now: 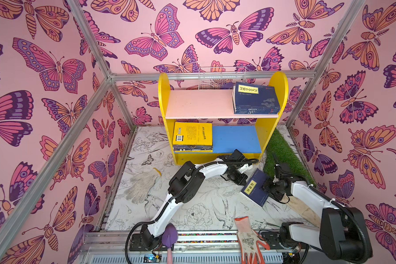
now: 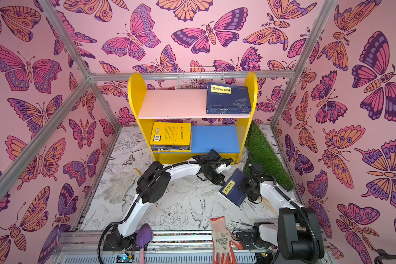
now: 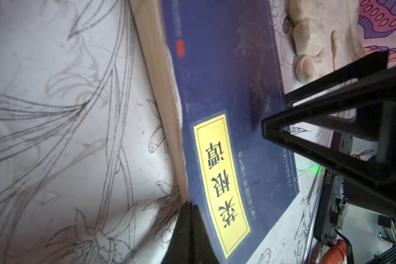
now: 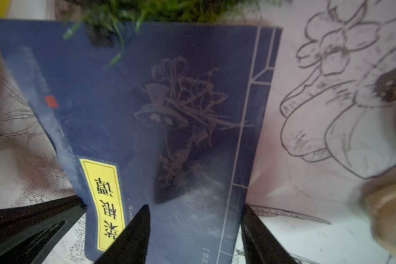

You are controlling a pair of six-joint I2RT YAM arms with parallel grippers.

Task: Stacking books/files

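A dark blue book with a yellow title label lies on the patterned table in front of the shelf's right end. My left gripper is shut, nothing showing between its fingers, its tips against the book's page edge. In the right wrist view my right gripper stands open over the book's lower part, one finger over the cover and the other near its bound edge. The yellow-sided shelf holds blue books on its pink top board and yellow books on the lower board.
The blue lower board is bare on its right side. Green turf borders the book on the right. A pale glove lies at left, an orange-and-white glove and purple trowel at the front edge.
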